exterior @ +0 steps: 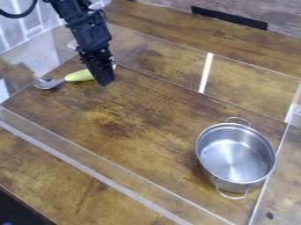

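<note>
My black gripper (pixel 101 72) hangs over the upper left of the wooden table, just beside a pale yellow-green elongated object (pixel 77 76), partly behind the fingers. The gripper looks shut, with nothing visible between its fingers. A silver spoon (pixel 47 83) lies just left of the yellow-green object.
A steel pot (pixel 235 155) with two handles stands at the lower right. The middle of the table (pixel 129 149) is clear. Clear strips or panels border the work area, with a white tape line (pixel 207 74) at upper right.
</note>
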